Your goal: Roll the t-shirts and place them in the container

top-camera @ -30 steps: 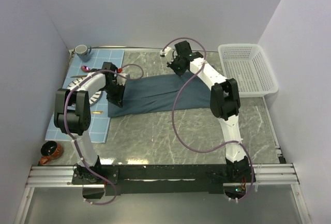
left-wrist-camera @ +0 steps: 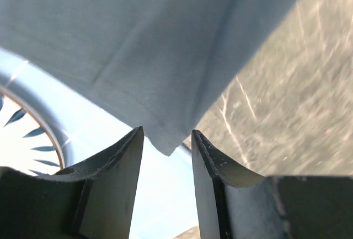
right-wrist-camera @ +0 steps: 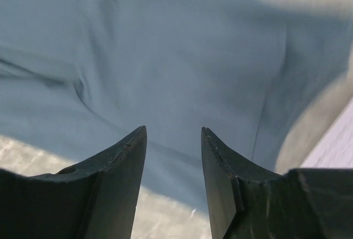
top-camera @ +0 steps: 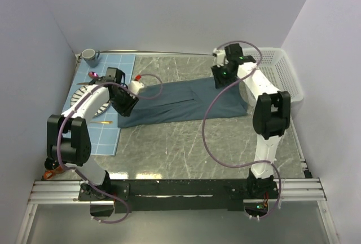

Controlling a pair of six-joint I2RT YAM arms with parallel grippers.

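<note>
A dark blue-grey t-shirt [top-camera: 169, 109] lies stretched out in a long folded band across the counter, its left end on the blue mat. My left gripper [top-camera: 125, 106] is over that left end; in the left wrist view its fingers [left-wrist-camera: 110, 184] stand open above the cloth's corner [left-wrist-camera: 162, 134]. My right gripper [top-camera: 221, 79] hovers over the cloth's right part; in the right wrist view its fingers [right-wrist-camera: 110, 189] are apart over the flat, motion-blurred fabric [right-wrist-camera: 176, 84], with nothing between them.
A white plastic basket [top-camera: 287, 75] stands at the back right, partly behind my right arm. On the blue mat [top-camera: 101, 142] are a striped plate [top-camera: 81, 91], cutlery and a grey mug [top-camera: 90, 57]. The front of the counter is clear except for an orange-brown mug at the left corner.
My right gripper has moved right along the cloth toward the basket. My left arm has shifted slightly left and toward the front. The cloth lies as before.
</note>
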